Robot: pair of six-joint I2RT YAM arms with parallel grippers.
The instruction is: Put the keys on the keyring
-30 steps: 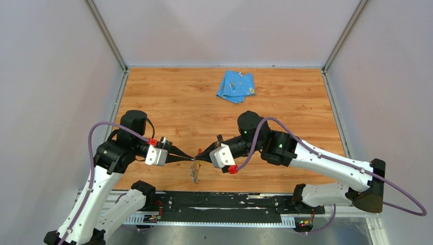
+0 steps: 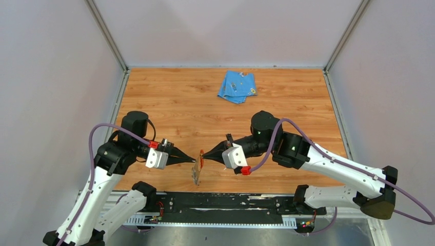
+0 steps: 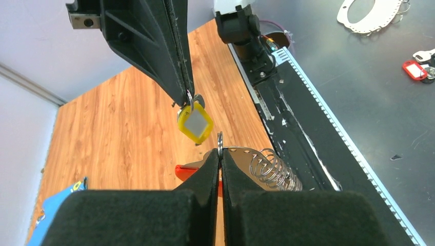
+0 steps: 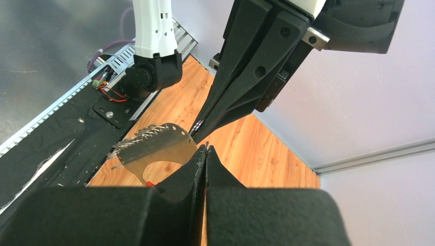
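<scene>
A thin metal plate (image 4: 156,147) with a row of wire rings along its edge hangs beneath my left gripper (image 2: 194,161), which is shut on a small wire ring at the plate's corner. In the left wrist view, my right gripper is shut on a thin ring that carries a yellow-framed tag (image 3: 195,123); part of a key seems to show behind the tag. The tag hangs a short way above and beside the plate, with a gap between the two gripped rings. In the right wrist view, the tag is hidden by my right gripper.
Something red (image 3: 185,172) sticks out behind the plate. A blue cloth (image 2: 237,87) lies far back on the wooden table (image 2: 169,102). Beyond the table's edge, the left wrist view shows another ringed plate (image 3: 372,20) and a red key tag (image 3: 413,69).
My right gripper has moved to the right, away from my left gripper's tips, and a small gap now separates them. The left arm and the plate have stayed put.
</scene>
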